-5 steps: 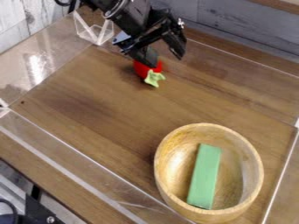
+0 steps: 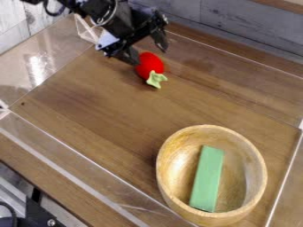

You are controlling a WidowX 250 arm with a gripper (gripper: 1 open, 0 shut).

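A red round object (image 2: 149, 64) with a pale green leafy tip (image 2: 157, 80) lies on the wooden table, upper middle. My black gripper (image 2: 136, 51) hangs just above and left of it, near the red object; whether its fingers touch it or how far they stand apart is hard to tell.
A wooden bowl (image 2: 178, 177) holding a green block (image 2: 206, 179) sits at the lower right. A clear or white object (image 2: 87, 28) is partly hidden behind the arm at the upper left. The middle and left of the table are clear.
My arm and gripper have moved up and to the left, uncovering more of the red object, which stays in place.
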